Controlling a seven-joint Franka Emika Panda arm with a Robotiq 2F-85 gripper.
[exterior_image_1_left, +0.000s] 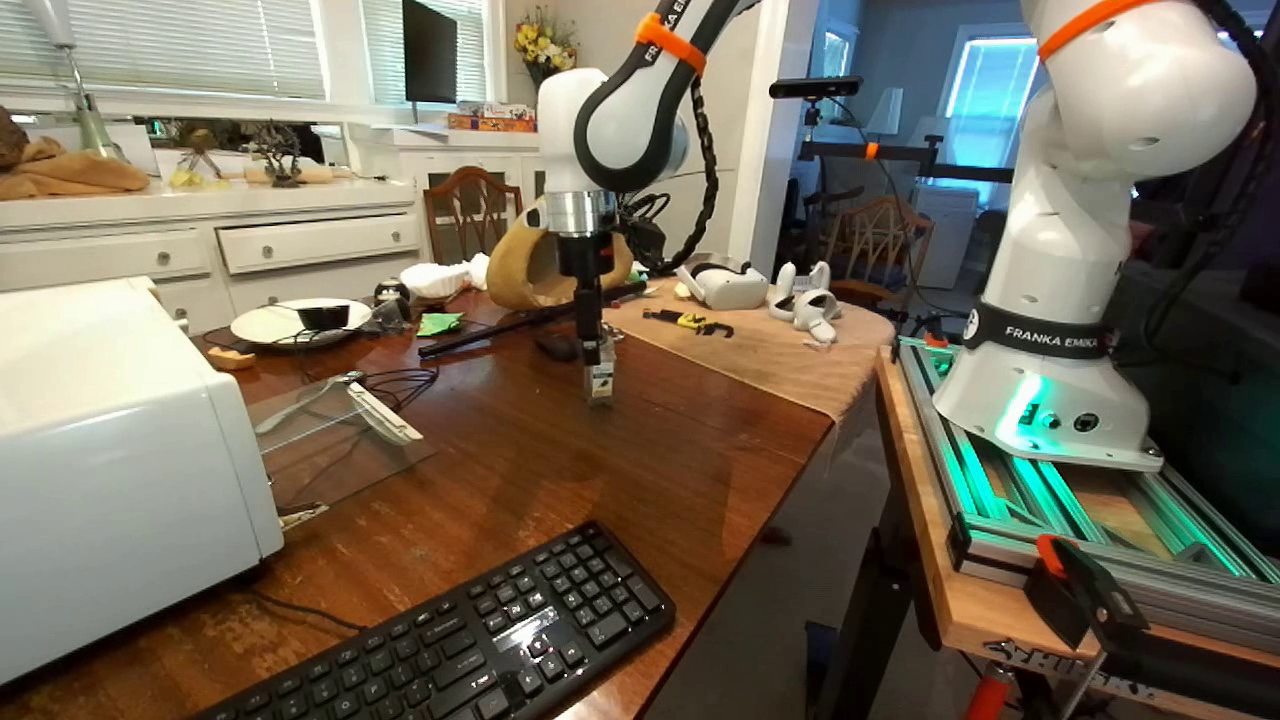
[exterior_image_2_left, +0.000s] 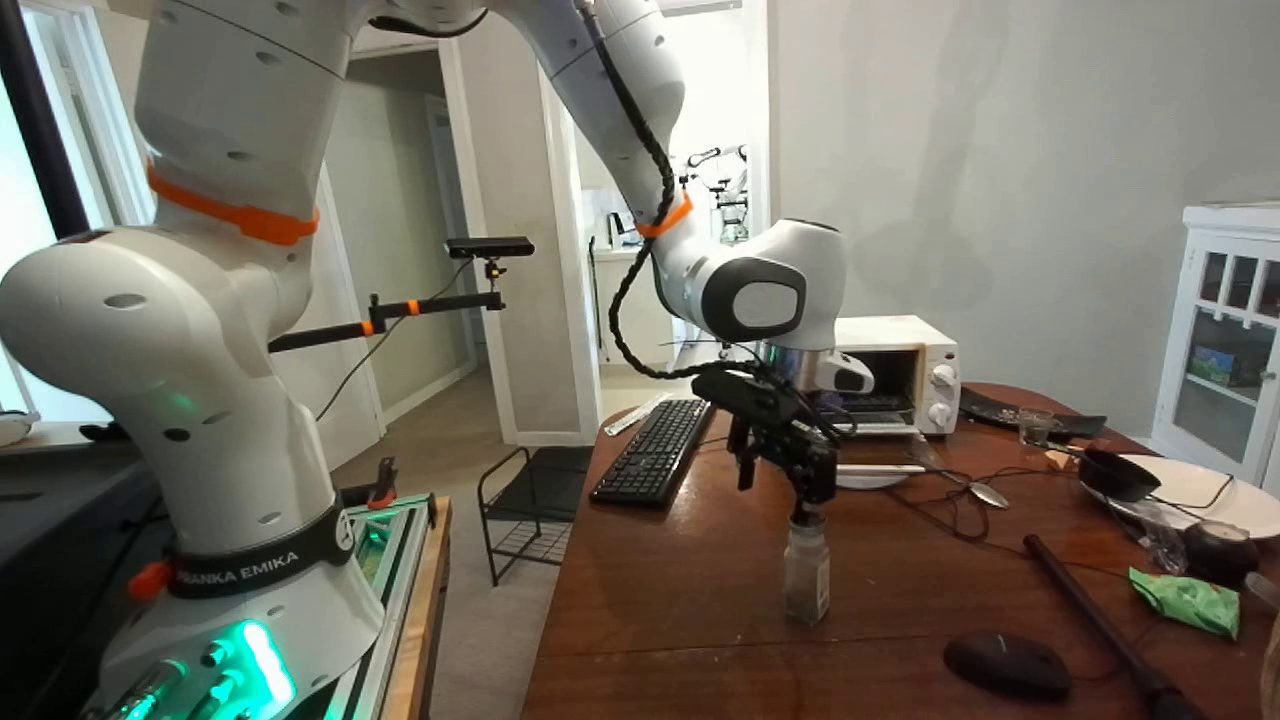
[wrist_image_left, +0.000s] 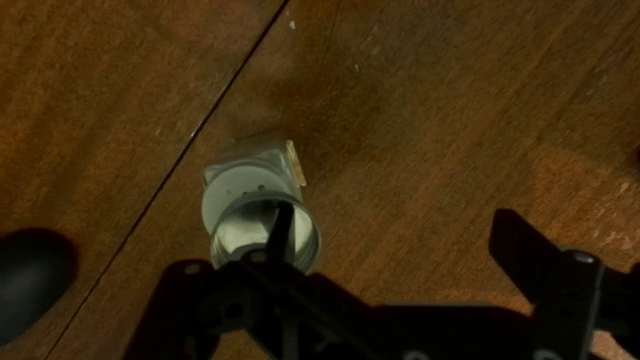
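Note:
A small clear glass jar (exterior_image_2_left: 807, 582) with a pale label stands on the brown table, below one finger of my gripper (exterior_image_2_left: 775, 490). From above, the wrist view shows its pale perforated top (wrist_image_left: 240, 185) and a hollow round cap or rim (wrist_image_left: 306, 237) overlapping it. My gripper is open, its fingers wide apart. One dark finger reaches into that round opening, while the other finger (wrist_image_left: 522, 252) hangs off to the side over bare wood. In exterior view 1 the jar (exterior_image_1_left: 601, 386) shows directly under the gripper's dark fingers; contact there is hard to judge.
A black mouse (exterior_image_2_left: 1005, 664) and a dark rod (exterior_image_2_left: 1098, 624) lie near the jar. The keyboard (exterior_image_2_left: 656, 452) and white toaster oven (exterior_image_1_left: 120, 468) occupy the table's other end. Bare tabletop surrounds the jar on the keyboard side.

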